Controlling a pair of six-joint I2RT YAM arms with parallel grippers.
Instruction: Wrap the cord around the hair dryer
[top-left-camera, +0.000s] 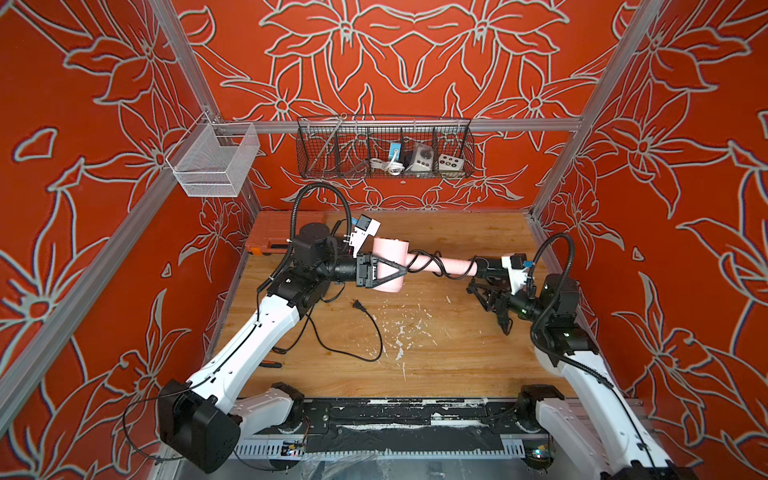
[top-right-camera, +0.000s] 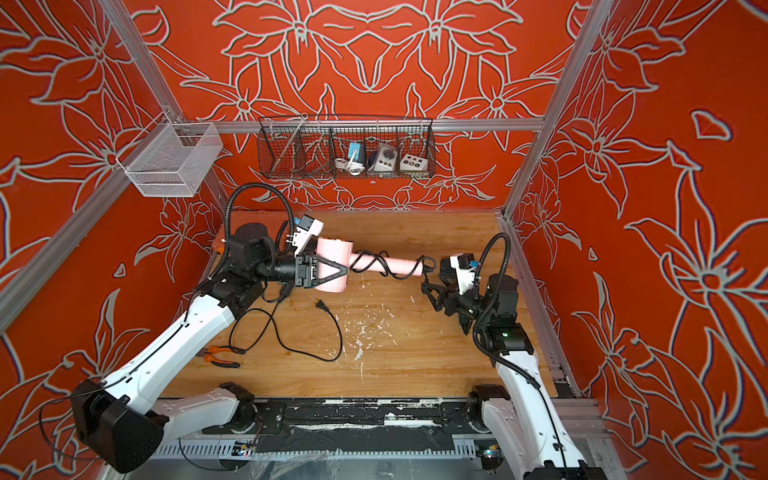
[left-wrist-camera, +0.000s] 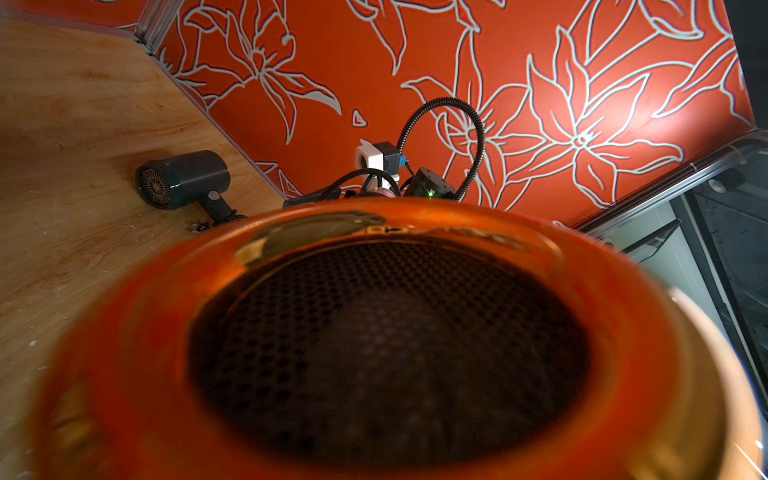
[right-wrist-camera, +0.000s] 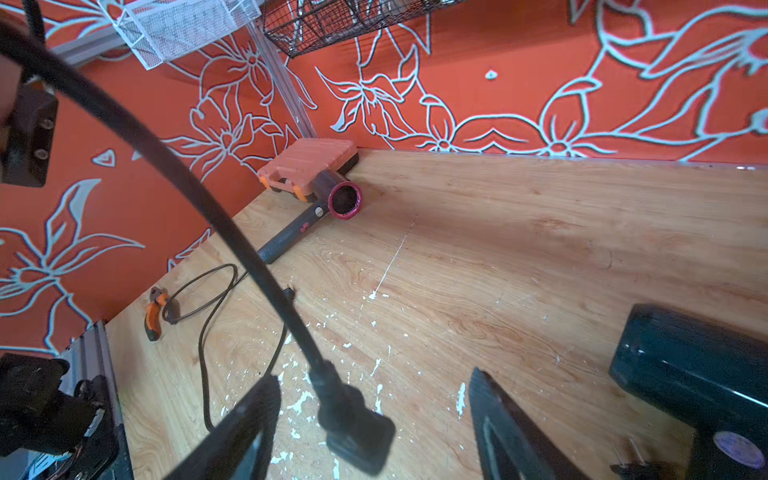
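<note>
My left gripper (top-left-camera: 391, 270) is shut on the head of a pink hair dryer (top-right-camera: 332, 264), held raised horizontally with its handle (top-left-camera: 454, 267) pointing right. A black cord (top-left-camera: 424, 261) is coiled loosely around the handle. In the left wrist view the dryer's orange rim (left-wrist-camera: 104, 344) and mesh fill the foreground. My right gripper is open at the handle's end; in its wrist view the cord's plug (right-wrist-camera: 356, 424) hangs between the blurred fingertips, with no grip on it visible.
A dark hair dryer (right-wrist-camera: 688, 364) lies on the right of the table (right-wrist-camera: 512, 280); another dark dryer (right-wrist-camera: 280, 236) with a long cord lies at left, near an orange case (right-wrist-camera: 308, 160) and pliers (right-wrist-camera: 152, 316). Baskets (top-left-camera: 384, 146) hang on the walls. The table's middle is mostly bare.
</note>
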